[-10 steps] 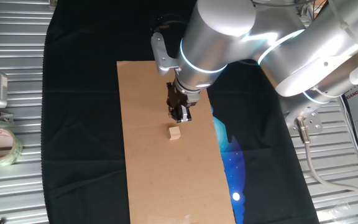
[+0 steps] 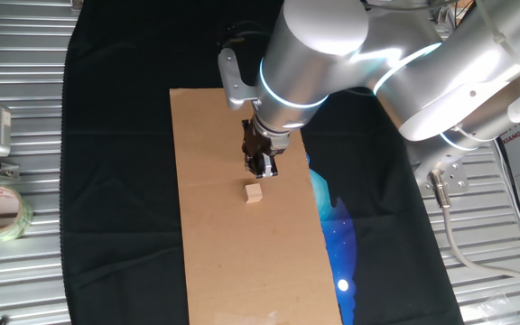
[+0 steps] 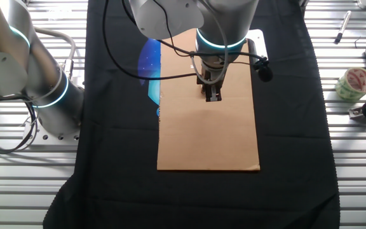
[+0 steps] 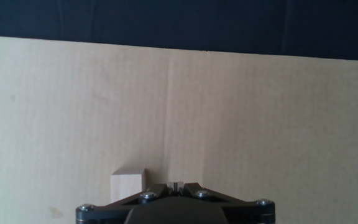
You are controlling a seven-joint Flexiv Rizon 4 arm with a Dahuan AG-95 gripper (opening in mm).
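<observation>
A small pale wooden cube rests on the brown cardboard sheet. My gripper hangs over the sheet, close to the cube in exterior view 1. In the wrist view the cube shows at the lower edge, left of the gripper, and is partly covered by the gripper's black linkage. The fingertips are together, so the gripper is shut, with nothing visible between them. In exterior view 2 the gripper shows above the cardboard, while the cube is hidden there.
Black cloth surrounds the cardboard, and a blue printed shape pokes out along its right side. A tape roll stands far left on the slatted metal table. Cables loop around the arm. Most of the cardboard is clear.
</observation>
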